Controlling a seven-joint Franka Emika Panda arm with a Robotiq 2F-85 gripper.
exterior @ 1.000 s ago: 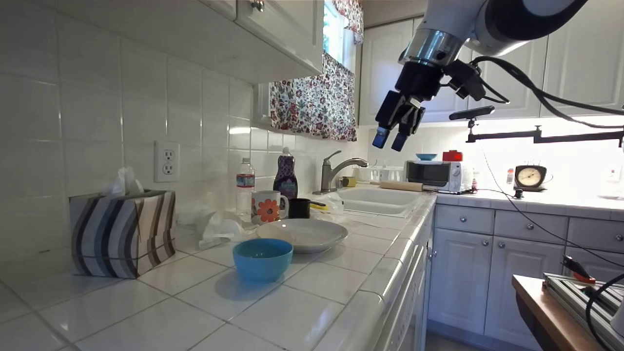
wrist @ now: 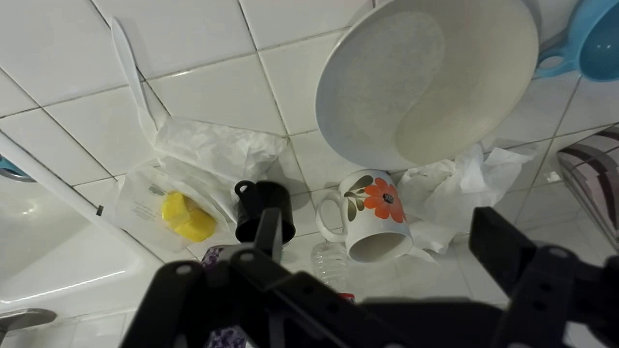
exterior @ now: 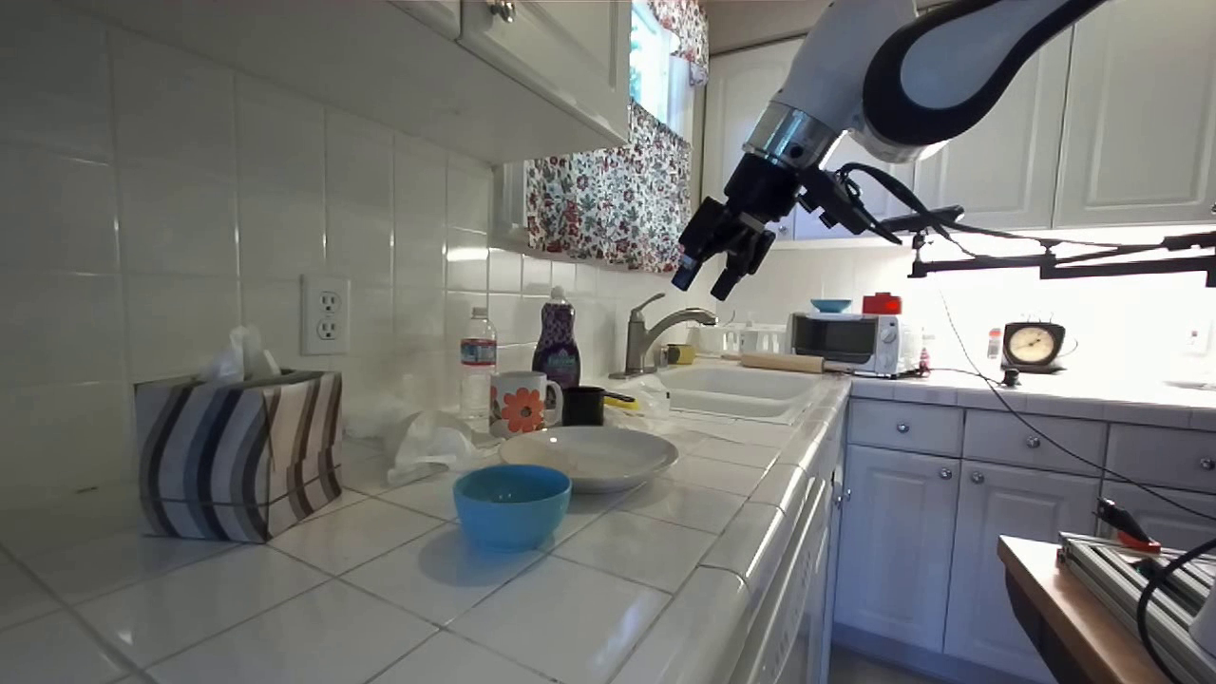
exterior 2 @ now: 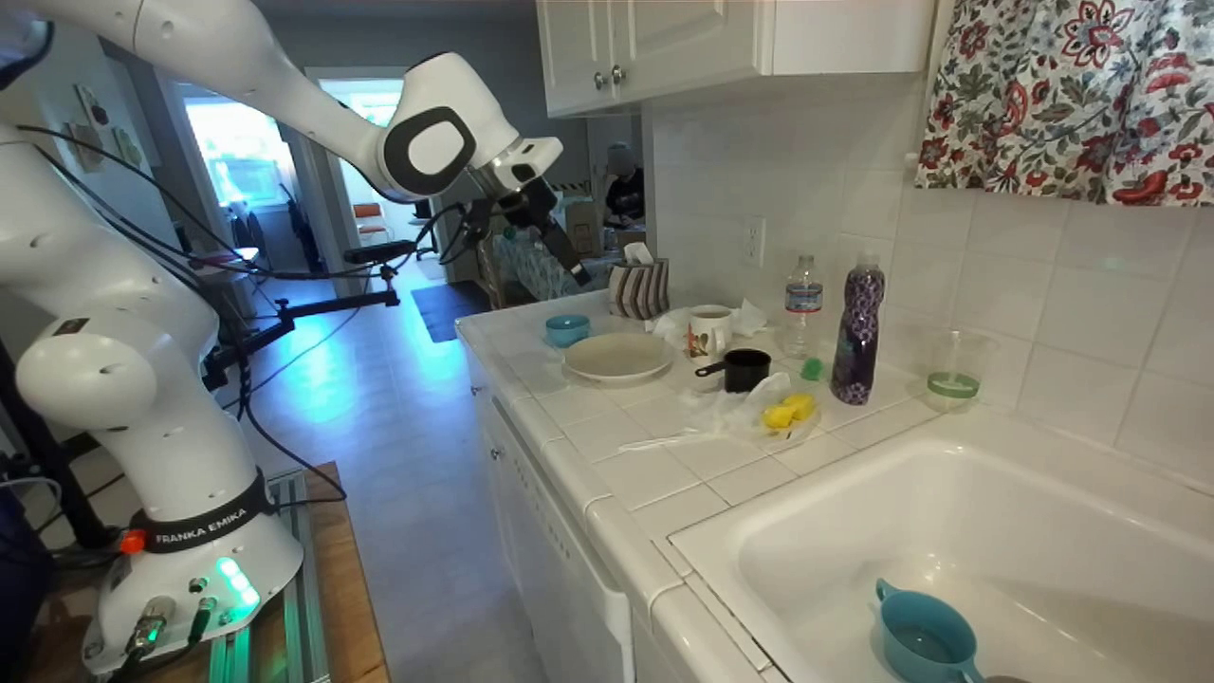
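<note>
My gripper (exterior: 706, 284) hangs high above the counter, open, with nothing between its fingers. In the wrist view its two black fingers (wrist: 500, 249) stand wide apart over the things near the wall. Below lie a white mug with an orange flower (wrist: 375, 215), a small black cup (wrist: 268, 203) with a handle, and a large cream plate (wrist: 377, 87). A blue bowl (exterior: 512, 507) sits beside the plate, close to the striped tissue box (exterior: 239, 456). Yellow pieces (exterior 2: 788, 411) rest on crumpled clear wrapping near the sink.
A water bottle (exterior 2: 802, 307) and a purple soap bottle (exterior 2: 858, 330) stand along the wall. The sink (exterior 2: 797, 546) holds a blue cup (exterior 2: 924, 633). An upper cabinet (exterior: 536, 68) overhangs the counter. Bare tiles (exterior: 547, 616) lie in front of the bowl.
The arm has moved left in exterior view 1, and the gripper has tilted and turned. Everything on the counter stays where it was.
</note>
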